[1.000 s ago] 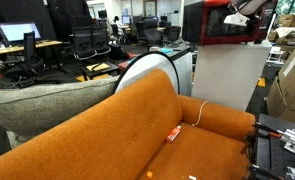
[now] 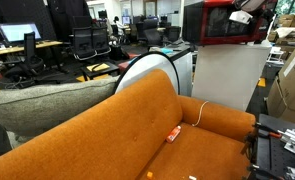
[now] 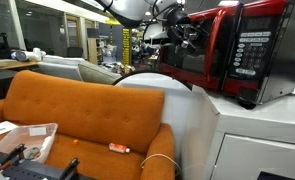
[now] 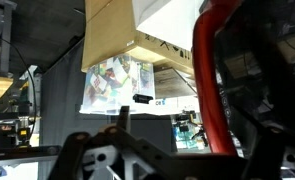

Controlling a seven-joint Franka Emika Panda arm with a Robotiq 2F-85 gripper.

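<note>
A red microwave [image 3: 223,30] with a dark keypad panel [image 3: 253,54] stands on a white cabinet. My gripper [image 3: 190,36] is up at the microwave's red front, at the left of the keypad. In the wrist view, a curved red bar or edge [image 4: 211,75] runs down between the open gripper's [image 4: 195,135] two dark fingers, nearer the right one. Whether either finger touches it cannot be told. The first exterior view shows the microwave [image 2: 213,23] at the upper right, with the gripper [image 2: 241,18] beside it.
The white cabinet [image 3: 252,125] stands below the microwave. An orange sofa [image 3: 82,105] holds a small red item [image 3: 118,148] on its seat. A clear plastic bin [image 3: 27,140] is at the lower left. Desks and office chairs [image 2: 90,42] stand farther back.
The arm near the microwave has shifted slightly at the upper right. The sofa and the small red item have stayed put.
</note>
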